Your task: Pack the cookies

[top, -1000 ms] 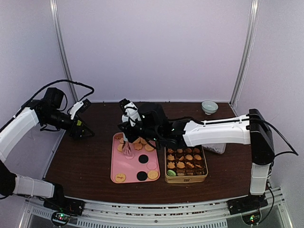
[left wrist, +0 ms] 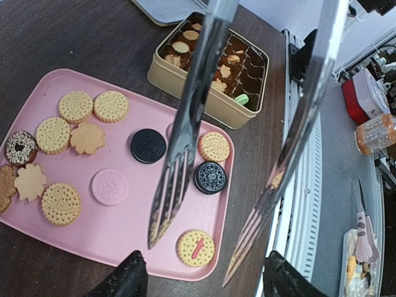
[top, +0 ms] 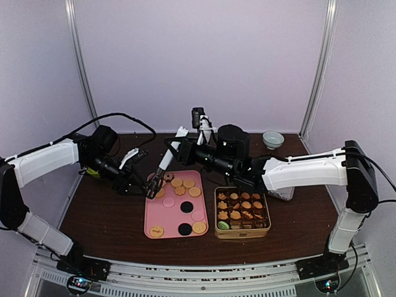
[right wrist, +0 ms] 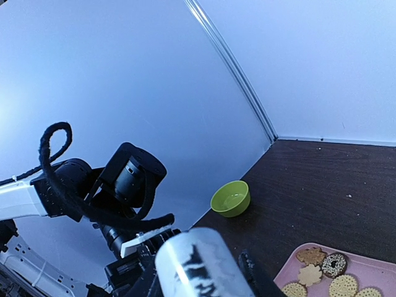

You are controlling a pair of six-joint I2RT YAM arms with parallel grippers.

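Note:
My right gripper (top: 177,145) is shut on the white-handled tongs (top: 166,161). Their handle (right wrist: 201,266) fills the space between its fingers in the right wrist view. The two metal fork-shaped ends hang spread apart and empty over the pink tray (left wrist: 142,204), brown crumbs on their prongs. My left gripper stands open just left of these ends, its fingers wide apart. On the tray lie pale round cookies (left wrist: 60,204), dark ones (left wrist: 148,146) and a sprinkled ring (left wrist: 21,148). Right of it, the tin (top: 242,234) holds many cookies, with several empty compartments.
At the back right stands a white bowl (top: 273,140), and a green bowl (right wrist: 231,198) stands at the left edge. A clear lid or tray (top: 284,192) lies behind the tin. The table's front strip is clear.
The left arm has moved right, towards the tong ends. My right gripper has risen and swung the tongs from hanging down to slanting left, their ends towards the left gripper.

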